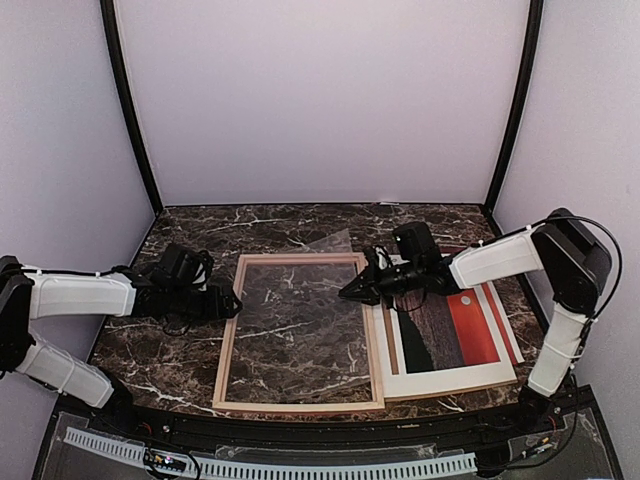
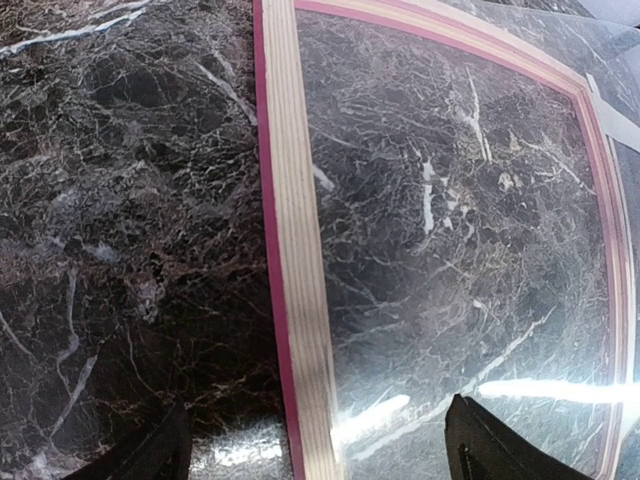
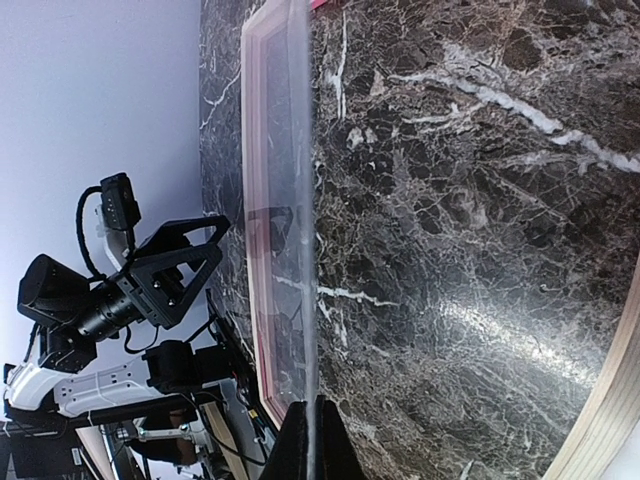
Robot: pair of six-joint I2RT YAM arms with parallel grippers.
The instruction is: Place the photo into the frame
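Observation:
The empty wooden frame [image 1: 375, 350] lies flat on the dark marble table, marble showing through its middle. In the right wrist view, my right gripper is shut on the edge of a thin clear sheet [image 3: 306, 200]. That sheet is tilted over the frame, and a corner of the clear sheet [image 1: 330, 243] shows past the frame's far side in the top view. My left gripper is open, its fingers on either side of the frame's left bar [image 2: 300, 300]. The photo [image 1: 475, 325], red and dark with a white mat, lies to the right, partly under my right arm.
Beneath the photo's white mat a wooden edge [image 1: 455, 391] shows, close beside the frame's right bar. Bare marble [image 1: 150, 375] lies left of the frame. White walls stand at the back and sides.

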